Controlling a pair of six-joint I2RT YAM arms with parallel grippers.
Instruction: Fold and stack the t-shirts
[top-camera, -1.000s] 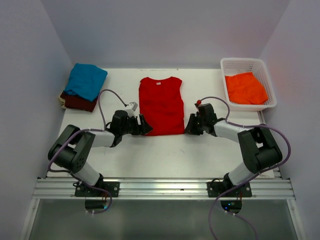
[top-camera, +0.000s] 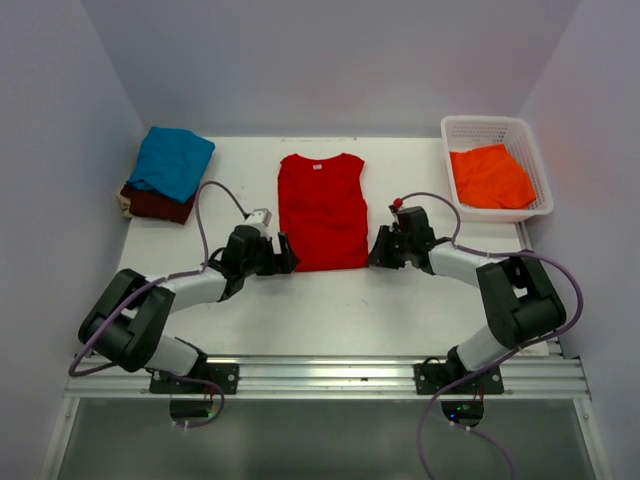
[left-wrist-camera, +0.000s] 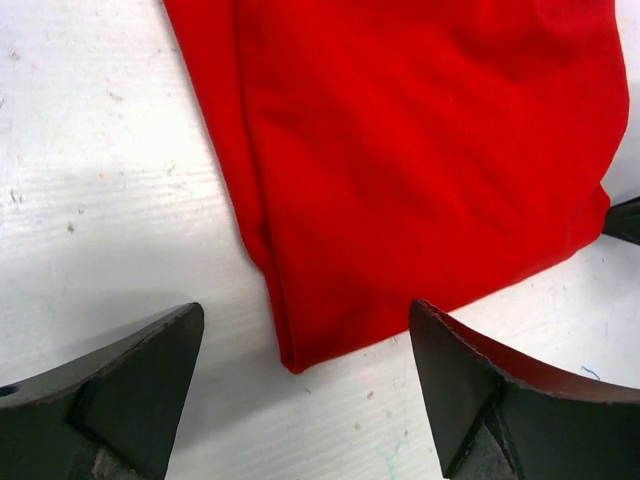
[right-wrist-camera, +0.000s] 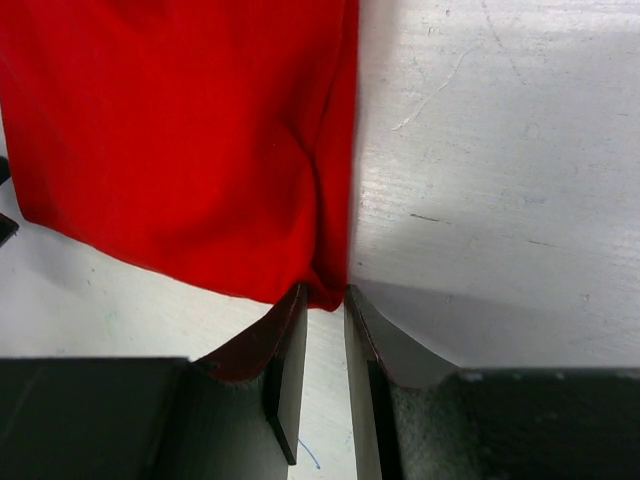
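Note:
A red t-shirt (top-camera: 320, 210) lies folded lengthwise in the middle of the white table. My left gripper stands open over its near left corner, whose folded edge shows between the fingers in the left wrist view, apparently untouched. My right gripper is at the near right corner, its fingertips close together right on the cloth edge; whether they pinch it is hard to tell.
A pile with a blue shirt (top-camera: 172, 160) over dark red and beige cloth sits at the back left. A white basket (top-camera: 530, 206) holding an orange shirt (top-camera: 490, 178) stands at the back right. The near table is clear.
My left arm has shifted slightly to the left, and its gripper now sits over the shirt's corner. The right arm and the shirt have hardly moved.

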